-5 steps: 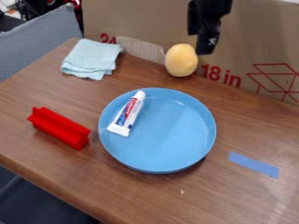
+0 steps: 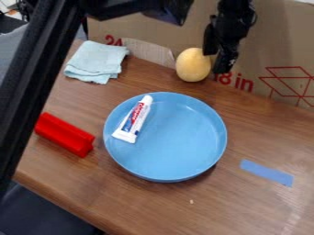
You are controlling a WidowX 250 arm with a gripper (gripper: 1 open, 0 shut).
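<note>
My gripper (image 2: 218, 57) is at the back of the table, low and just right of a pale yellow egg-shaped object (image 2: 193, 65), close against it; whether its fingers are around the object is unclear. A blue plate (image 2: 185, 147) holds a white toothpaste tube (image 2: 132, 119) on its left side. A red object (image 2: 64, 134) lies left of the plate, and a folded light cloth (image 2: 95, 61) is at the back left.
A cardboard backdrop (image 2: 276, 46) stands behind the table (image 2: 258, 202). A strip of blue tape (image 2: 266, 173) lies at the right. A black arm structure crosses the upper left. The table's right side is mostly clear.
My gripper has come down from above to beside the yellow object. A large black part of the arm now covers more of the upper left of the view.
</note>
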